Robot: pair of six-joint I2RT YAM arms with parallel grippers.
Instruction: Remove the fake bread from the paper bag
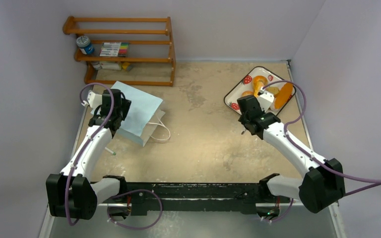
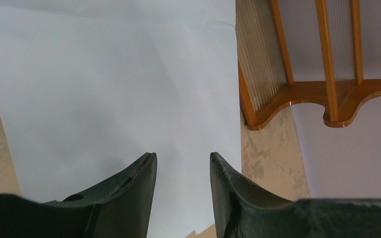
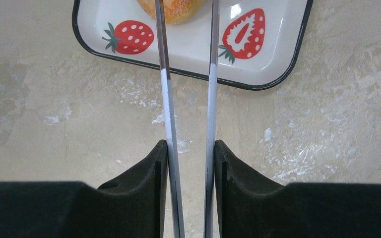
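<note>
The pale paper bag (image 1: 138,106) lies on its side at the left, with white cord handles (image 1: 164,130); its inside is hidden. My left gripper is open over the bag, nothing between its fingertips. At the right, my right gripper has its fingers against both arms of metal tongs (image 3: 211,104), which stand apart. Their far ends reach over a strawberry-patterned tray (image 3: 270,64), beside a round bread (image 3: 183,12); the tips are out of the right wrist view. Several fake breads lie in the tray, including a long orange one (image 1: 284,96).
A wooden shelf (image 1: 124,60) with a jar (image 1: 85,45) and marker pens (image 1: 114,49) stands behind the bag. A thin white stick (image 1: 110,151) lies near the left arm. The middle of the table is clear.
</note>
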